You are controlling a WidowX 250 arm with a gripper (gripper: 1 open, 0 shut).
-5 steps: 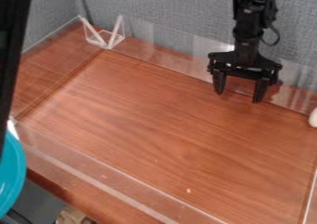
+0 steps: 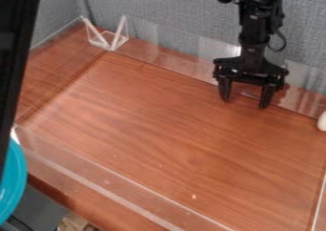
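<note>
My black gripper (image 2: 245,93) hangs at the back right of a wooden work surface (image 2: 166,149), close to the clear rear wall. Its two fingers are spread open and point down, with nothing visible between them.
A clear triangular plastic piece (image 2: 105,36) stands in the back left corner. A turquoise round object (image 2: 10,182) is at the lower left, outside the surface. A small white object (image 2: 321,122) shows at the right edge. The middle of the surface is clear, bordered by clear low walls.
</note>
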